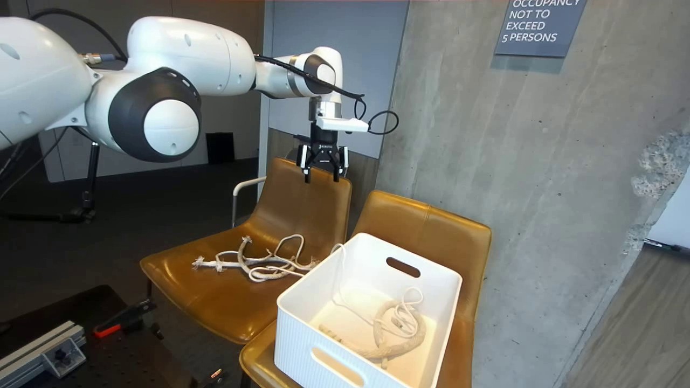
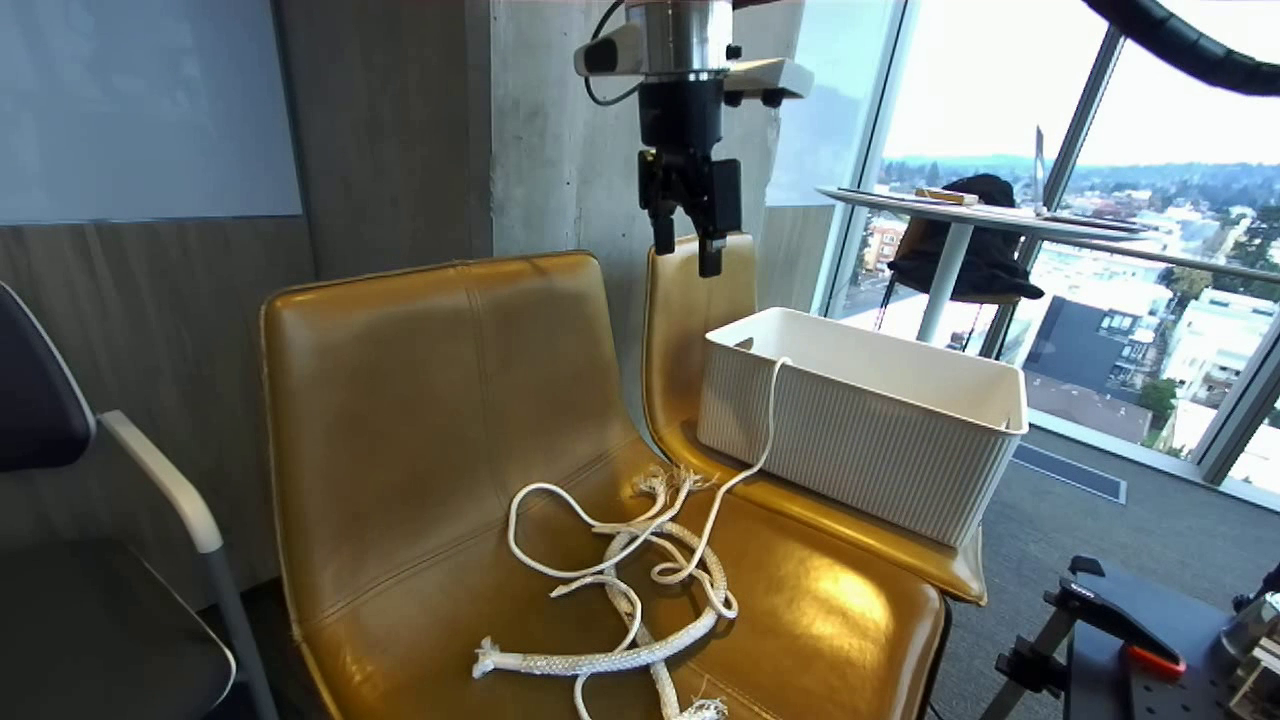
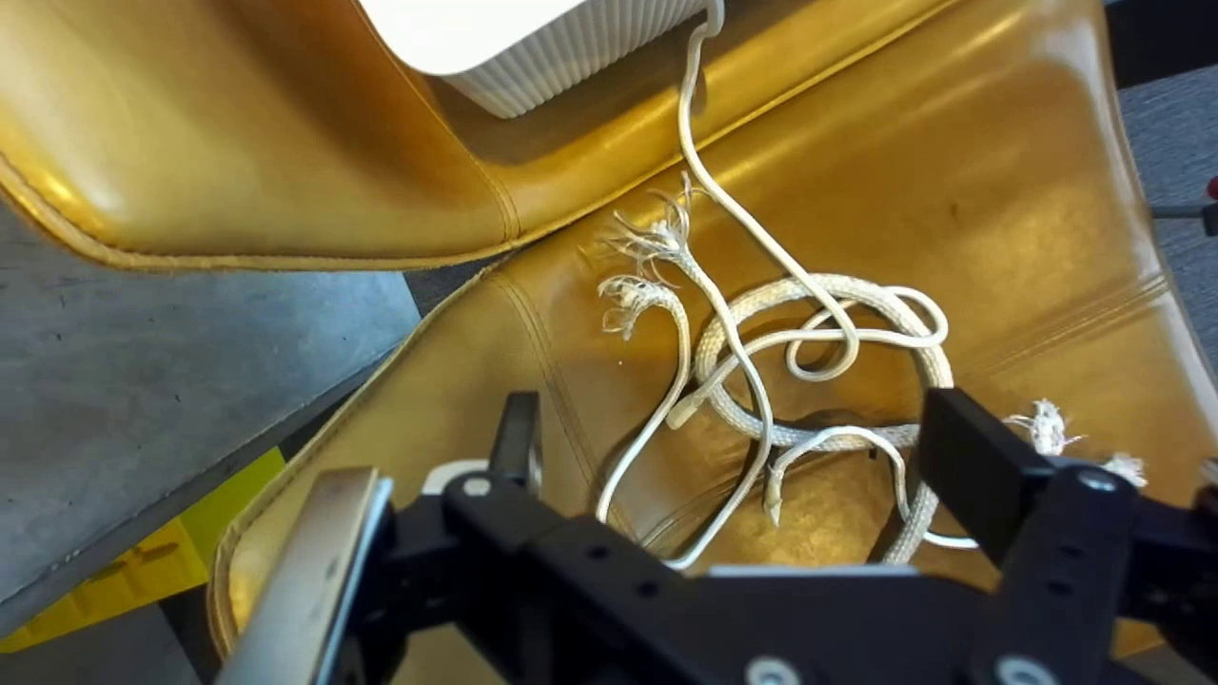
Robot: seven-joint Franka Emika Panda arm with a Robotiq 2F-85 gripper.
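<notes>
A tangle of white ropes (image 2: pixel 708 572), some thick and some thin with frayed ends, lies on the seat of one tan chair (image 1: pixel 194 291). From it a thin cord (image 2: pixel 770 420) runs up over the rim of a white bin (image 2: pixel 840 456), which rests on the second tan chair. More rope (image 1: pixel 414 331) is coiled on the bin's floor. High over the rope-covered chair my gripper (image 1: pixel 322 175) points down, open and empty. In the wrist view the tangled ropes (image 3: pixel 839 299) appear beyond and between its spread fingers, well below them.
Chair backs (image 2: pixel 444 396) rise behind both seats, and a concrete wall (image 1: pixel 550 161) stands behind the bin. A dark table (image 1: pixel 129 349) with a clamp and a metal rail is at the front left of exterior view 1.
</notes>
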